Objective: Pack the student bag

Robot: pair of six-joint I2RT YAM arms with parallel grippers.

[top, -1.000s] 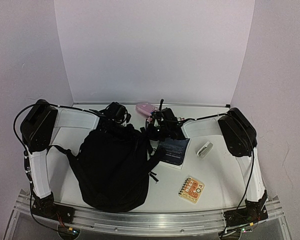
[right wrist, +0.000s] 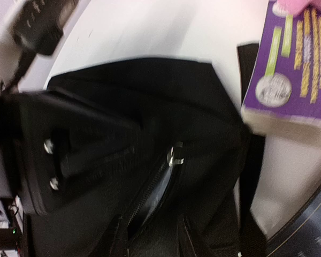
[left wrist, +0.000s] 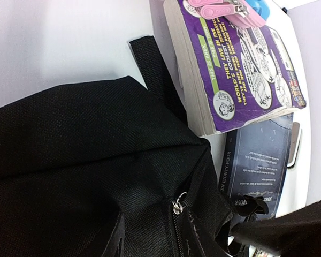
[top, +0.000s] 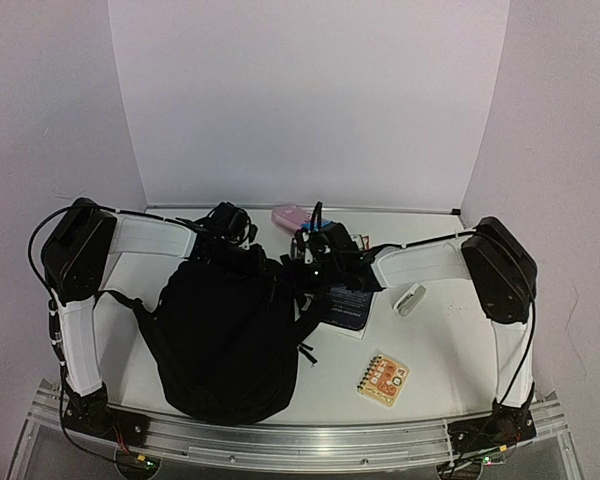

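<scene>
The black bag lies limp on the left half of the table, its top edge toward the back. In the left wrist view a silver zipper pull sits near the bag's upper right corner. Beside the zipper, the right wrist view shows a narrow pale gap. My left gripper is over the top of the bag, fingers apart; black fabric on black fingers hides any contact. Near the zipper, my right gripper also has its fingers apart, with cloth behind them. A purple book lies just beyond the bag's corner.
A pink item rests at the back, on the purple book's side. The navy book lies partly beneath my right arm. A white object and an orange spiral notebook lie to the right, with bare table around them.
My right arm's elbow has swung outward to the right, and its wrist has turned and shifted slightly, covering more of the navy book. The left arm and the bag look almost unchanged.
</scene>
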